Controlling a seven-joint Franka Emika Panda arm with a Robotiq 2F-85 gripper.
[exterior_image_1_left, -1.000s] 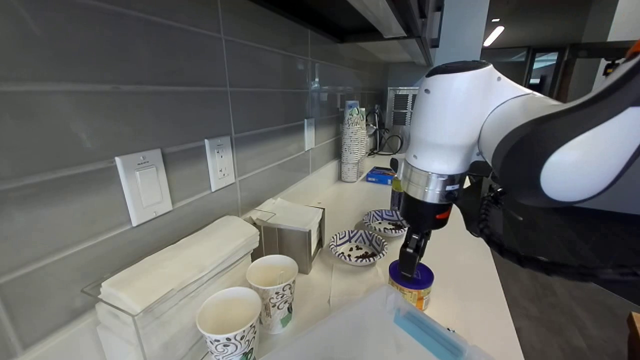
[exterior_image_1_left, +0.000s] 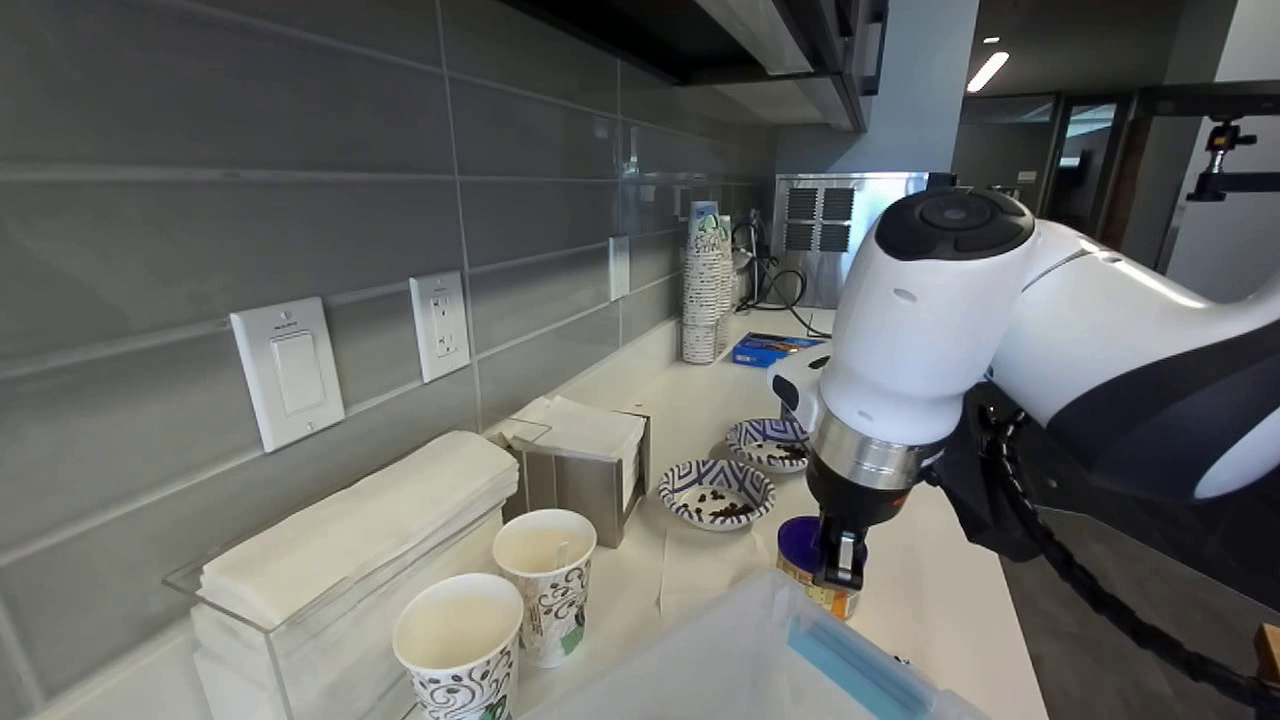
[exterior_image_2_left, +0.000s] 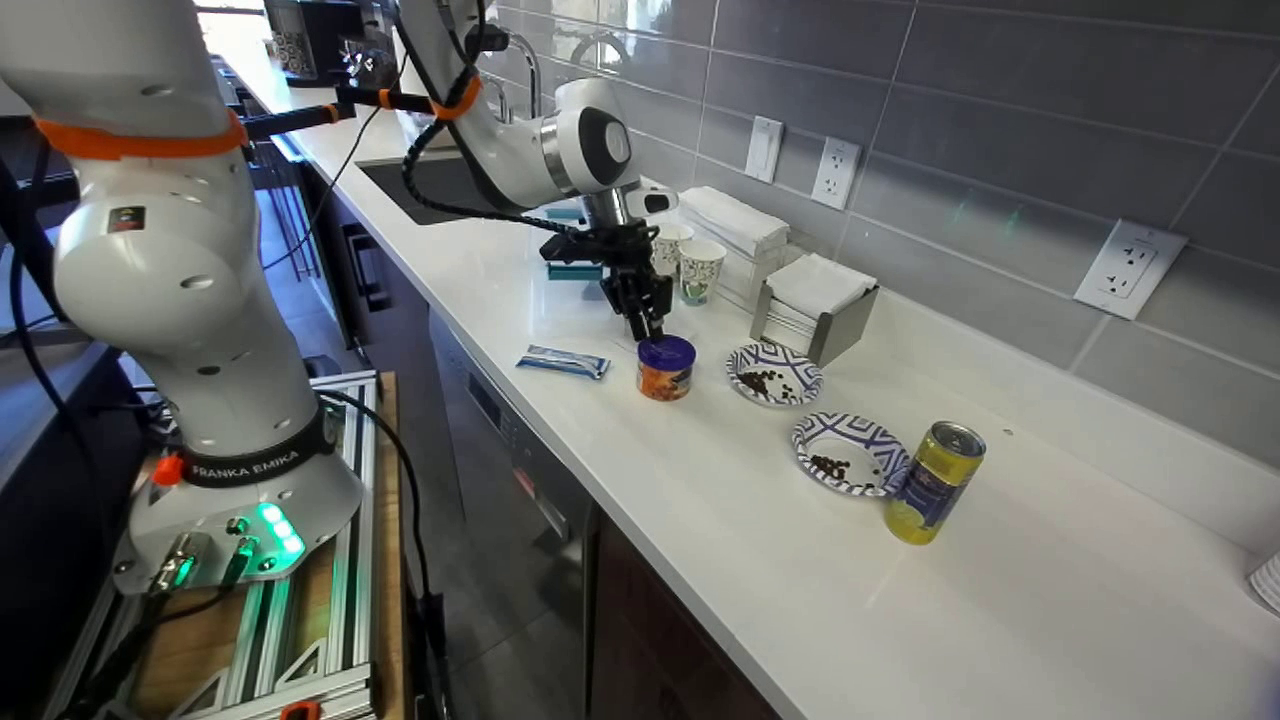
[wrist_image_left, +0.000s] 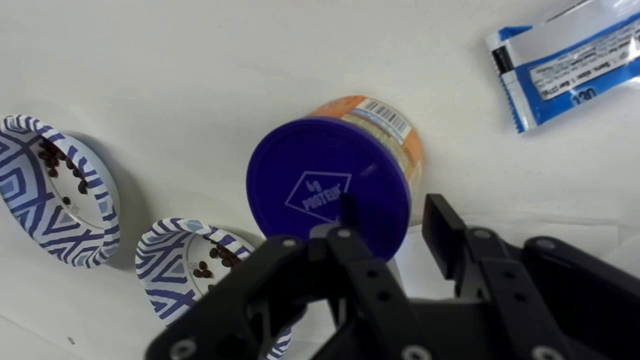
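Observation:
A round tub with a purple lid (wrist_image_left: 324, 174) and an orange label stands upright on the counter. In the wrist view my gripper is part open, its fingers apart: the left finger overlaps the lid, while the right one shows just past the lid's edge. Whether either touches the tub I cannot tell. Seen from the second exterior view, the gripper (exterior_image_2_left: 648, 330) points down at the tub (exterior_image_2_left: 666, 370) from above. The first exterior view shows the gripper (exterior_image_1_left: 840, 570) in front of the tub (exterior_image_1_left: 798, 552), partly hiding it.
Two patterned bowls (exterior_image_2_left: 774, 374) (exterior_image_2_left: 849, 454) with dark beans, a yellow can (exterior_image_2_left: 933, 482) and a blue-white wrapped bar (exterior_image_2_left: 564, 361) surround the tub. Paper cups (exterior_image_1_left: 458, 642), a napkin holder (exterior_image_1_left: 582, 480) and a clear lidded box (exterior_image_1_left: 720, 660) sit nearer exterior camera 1. The counter's right stretch is clear.
My arm has swung and tilted, and the gripper has moved slightly right and lower in exterior view 1, now overlapping the tub's front side. Tub and bowls stay put.

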